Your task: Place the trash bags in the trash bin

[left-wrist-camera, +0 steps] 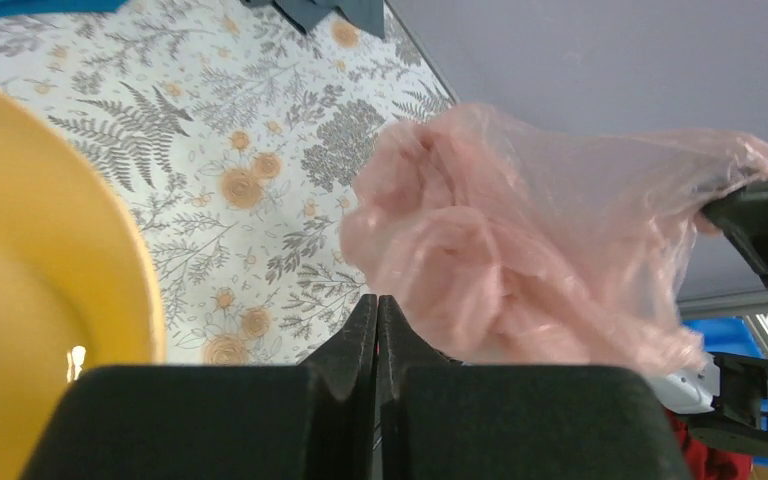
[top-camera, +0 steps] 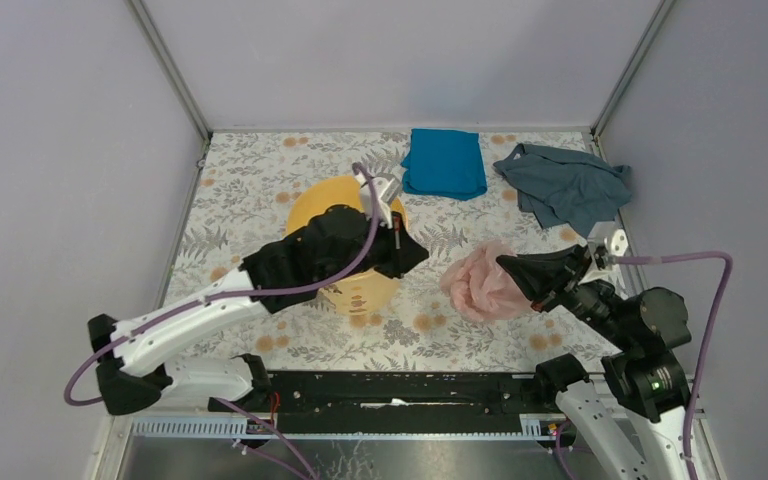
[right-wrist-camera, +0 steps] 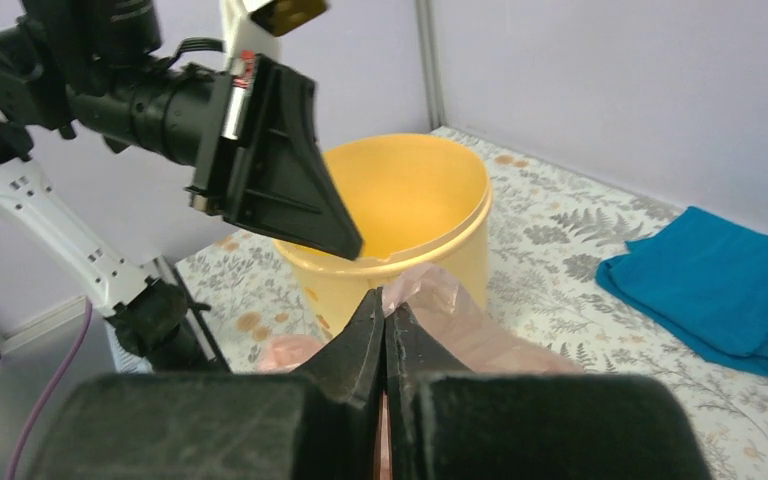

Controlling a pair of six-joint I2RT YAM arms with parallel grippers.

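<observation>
A crumpled, translucent pink trash bag [top-camera: 485, 284] hangs from my right gripper, which is shut on its upper end. My left gripper is shut with nothing between its fingers. In the top view, that left gripper stands over the right side of the yellow trash bin [top-camera: 368, 293], with a gap between it and the bag. The bin's open mouth shows in the right wrist view, partly behind the left gripper. Much of the bag [right-wrist-camera: 460, 328] lies below the right fingers there, partly hidden by them.
A folded blue cloth [top-camera: 445, 163] lies at the back of the flower-patterned mat [top-camera: 430, 345]. A rumpled grey-blue cloth [top-camera: 568, 185] is at the back right. Mat stays bare between the bin and the bag.
</observation>
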